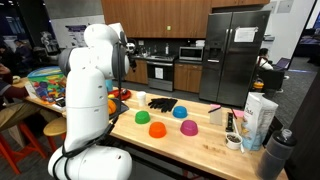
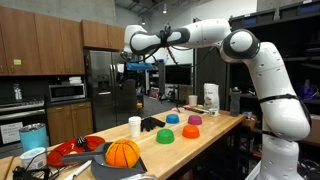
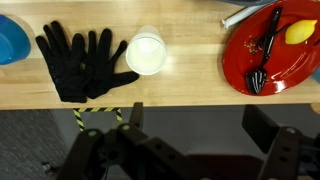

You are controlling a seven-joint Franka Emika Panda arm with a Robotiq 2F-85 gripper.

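Note:
My gripper stands open high above the table's edge, with nothing between its fingers. In the wrist view a white cup sits on the wood, touching or close to a pair of black gloves. A red plate to the right carries a black utensil and a yellow lemon. Part of a blue bowl shows at the left. Exterior view 2 has the gripper well above the white cup and the orange basketball-like object.
Green, orange, blue and pink bowls are spread over the table. A dark bottle and a white bag stand at the right end. Bare wood lies in front.

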